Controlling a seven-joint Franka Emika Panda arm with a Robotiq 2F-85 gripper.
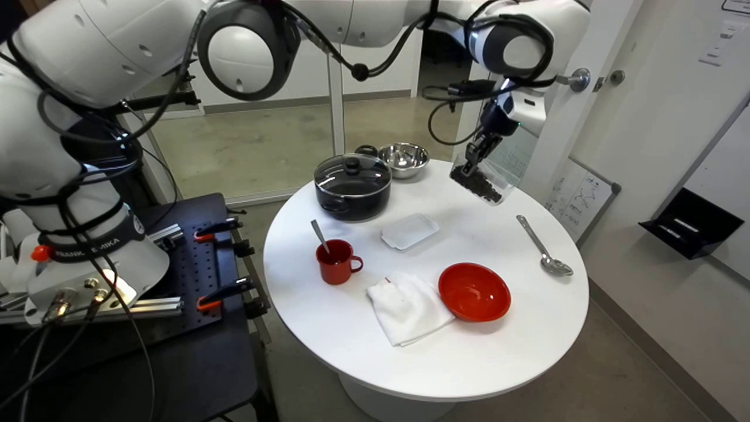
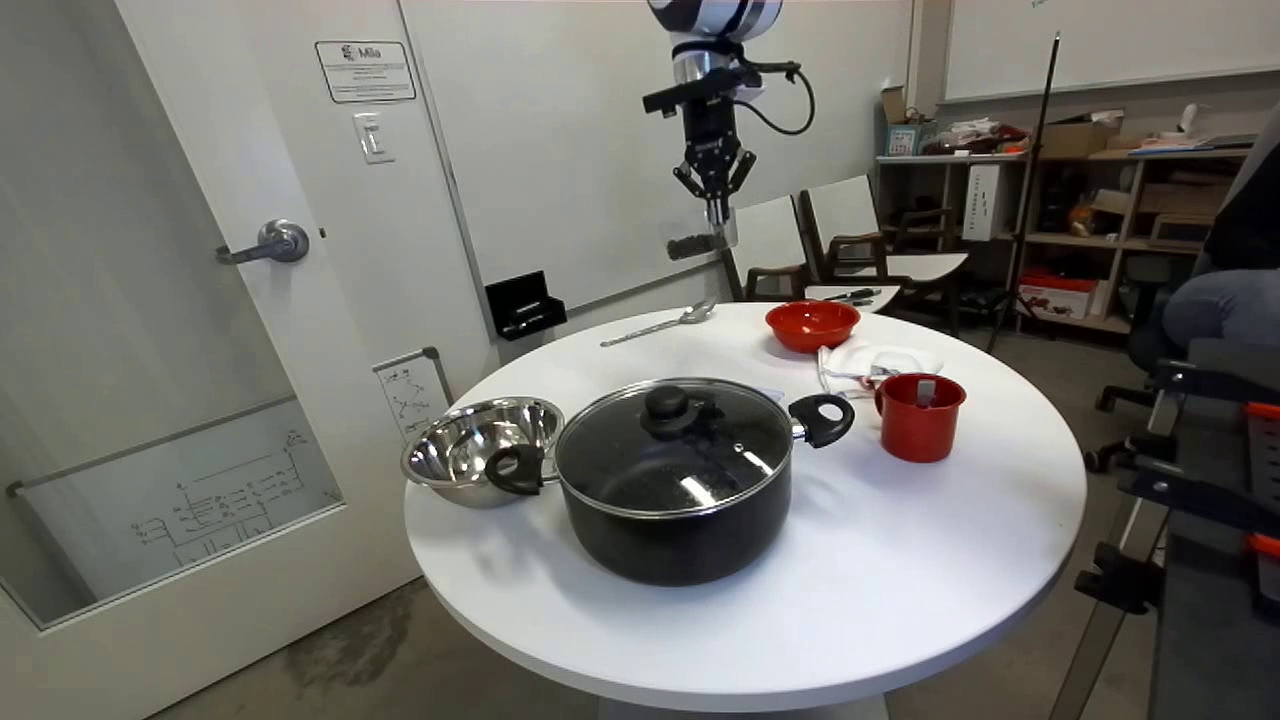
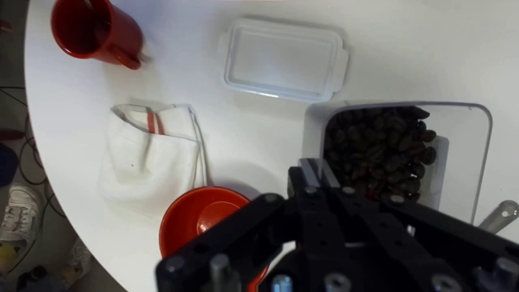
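Note:
A clear rectangular container [image 3: 479, 160] of dark beans [image 3: 384, 151] hangs well above the table, its near wall pinched between the fingertips of my gripper. The beans are gathered toward the gripped side, and part of the container's floor shows bare. In exterior view 1 the container [image 1: 504, 184] tilts down to the right below the gripper [image 1: 472, 163]. Exterior view 2 also has the gripper [image 2: 717, 214] raised, clear of everything on the table. The black fingers cover the container's lower left part in the wrist view.
Below are a pale lid-like tray [image 1: 409, 232], a red bowl [image 1: 475, 292], a white cloth [image 1: 409, 308] and a red mug [image 1: 336, 261] with a utensil in it. A spoon [image 1: 545, 249] lies at right. The lidded pot [image 1: 353, 186] and steel bowl [image 1: 404, 160] stand at the back.

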